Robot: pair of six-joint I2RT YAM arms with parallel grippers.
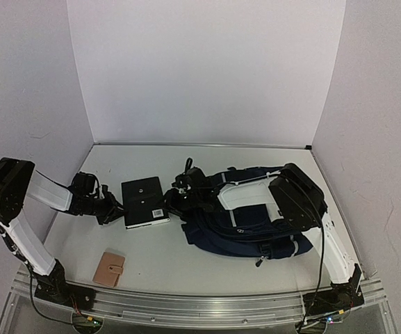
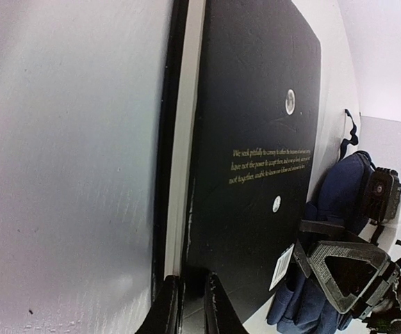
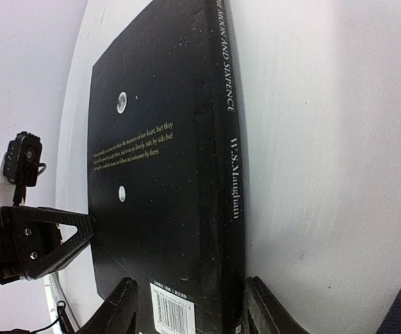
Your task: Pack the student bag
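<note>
A black book [image 1: 143, 200] lies on the table between my two grippers, its barcode corner toward the right arm. My left gripper is at the book's page-side edge, one finger over the pages and the other over the cover; whether it is clamped on the book cannot be told. Widely parted, the fingers of my right gripper straddle the book's spine edge near the barcode, one over the cover and one beyond the spine. The dark blue bag [image 1: 217, 240] lies at the right, partly hidden under my right arm.
A brown wallet [image 1: 108, 269] rests near the front edge at the left. Bare table lies between the wallet and the bag, and also behind the book. Light walls close off the back and both sides.
</note>
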